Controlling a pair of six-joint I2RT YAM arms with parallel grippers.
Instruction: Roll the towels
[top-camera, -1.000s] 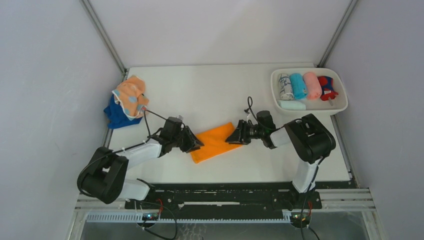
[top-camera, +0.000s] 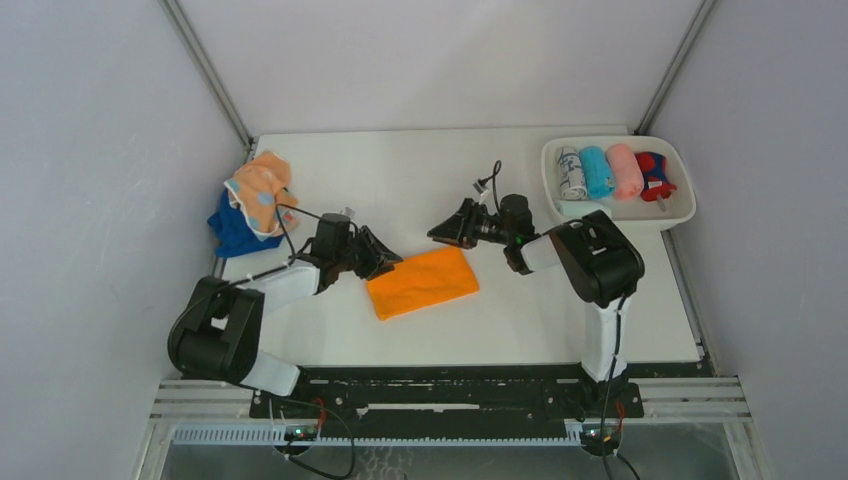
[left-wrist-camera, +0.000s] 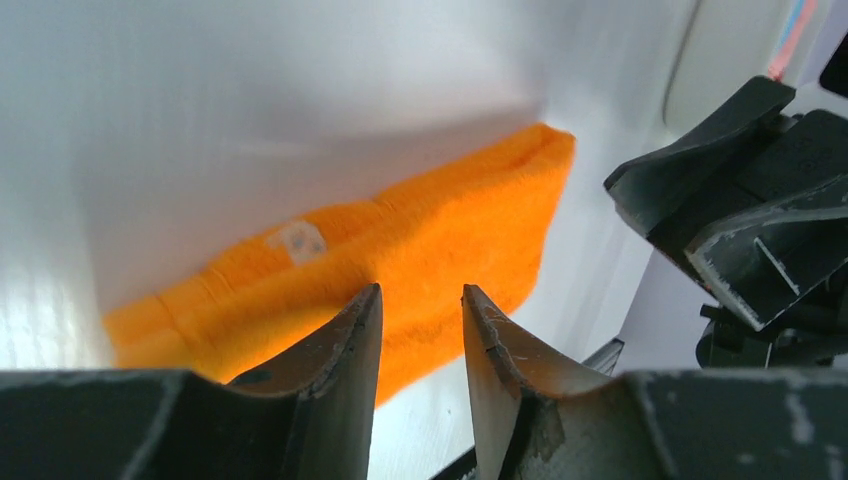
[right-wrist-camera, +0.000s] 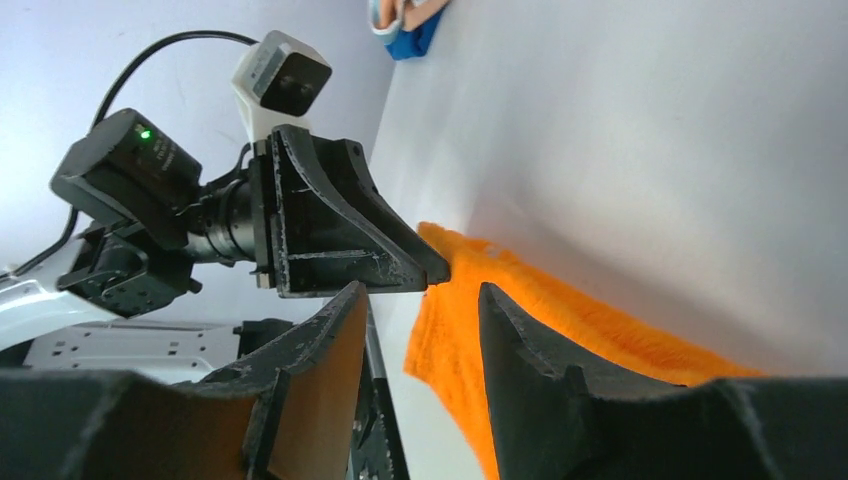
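An orange towel (top-camera: 425, 285), folded into a flat, slightly slanted rectangle, lies on the middle of the table. Along its far edge, layered folds and a pale label (left-wrist-camera: 300, 241) show in the left wrist view. Over the towel's far left corner is my left gripper (top-camera: 388, 263), its fingers apart and no cloth visible between them. My right gripper (top-camera: 437, 238) hovers just beyond the far edge towards the right, also open and empty. In the right wrist view, the towel (right-wrist-camera: 560, 310) stretches below the right fingers, with the left gripper's tip close to its far corner.
A white bin (top-camera: 630, 219) at the back right holds several rolled towels. An orange patterned towel (top-camera: 262, 190) and a blue towel (top-camera: 235, 232) are heaped at the left edge. Bare table lies behind and in front of the orange towel.
The orange towel has shifted slightly left. Both grippers are now further towards the far edge than a second ago, the right one also further left.
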